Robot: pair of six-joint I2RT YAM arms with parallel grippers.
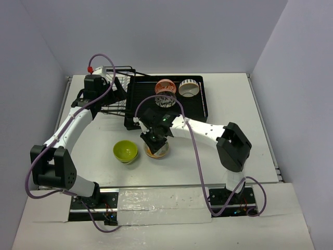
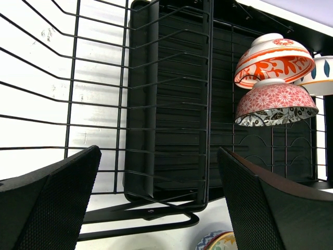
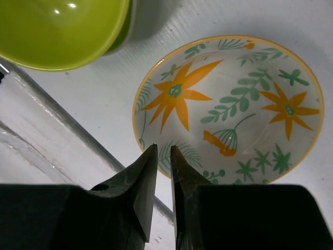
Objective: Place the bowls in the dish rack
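Note:
My right gripper hangs over a floral bowl (image 3: 244,104) with orange flowers, its two fingertips close together with a narrow gap and nothing between them. Green bowls (image 1: 125,150) sit stacked to the left of it on the counter. The dish rack (image 2: 171,104) holds an orange-patterned bowl (image 2: 274,65), a pink bowl (image 2: 276,99) and a blue-marked bowl (image 2: 317,78), tilted on their sides. My left gripper stands open over the rack's left part, with nothing between its fingers.
A wire rack section (image 1: 112,109) extends on the left under my left arm. The counter (image 1: 229,104) is clear at the right. Its front edge runs just below the bowls, and walls enclose the sides and back.

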